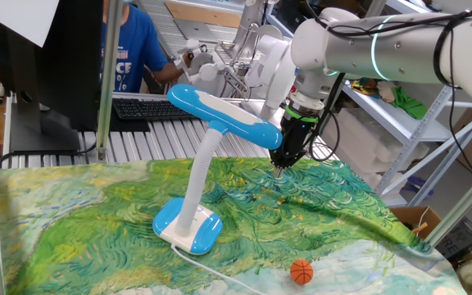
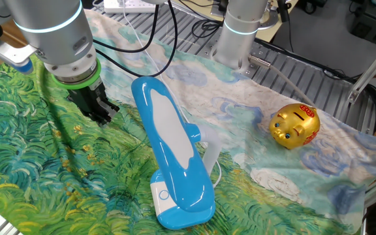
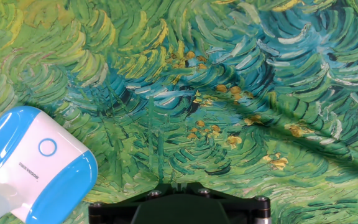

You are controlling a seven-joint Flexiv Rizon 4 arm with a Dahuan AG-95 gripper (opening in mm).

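My gripper looks shut, its fingertips together at the bottom of the wrist view with nothing seen between them. It hangs above the painted cloth, apart from the blue-and-white desk lamp. In exterior view 1 the gripper is partly behind the right end of the lamp's head. The second exterior view shows the gripper left of the lamp. The lamp stands upright, its base at the lower left of the wrist view.
An orange basketball-patterned ball lies at the front of the cloth. A golden piggy bank stands right of the lamp. The lamp's white cable runs across the cloth. A monitor and keyboard are behind. Cloth beneath the gripper is clear.
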